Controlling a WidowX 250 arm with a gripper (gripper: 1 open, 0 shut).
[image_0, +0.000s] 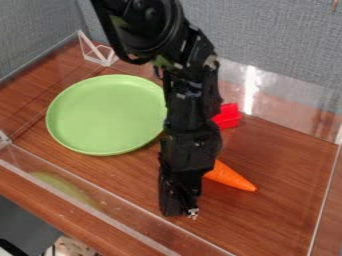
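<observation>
My black arm comes down from the top of the camera view, its gripper (179, 205) low over the wooden board in front of an orange carrot (229, 177). The carrot lies on the board, partly hidden behind the gripper. A green plate (103, 114) lies to the left of the arm. The fingertips are dark and small, with nothing visible between them; the gripper looks shut.
A red object (229, 115) sits behind the arm on the right. Clear plastic walls (278, 101) border the wooden board (271, 210), and a grey padded wall rises at the back. The board's front right is mostly bare.
</observation>
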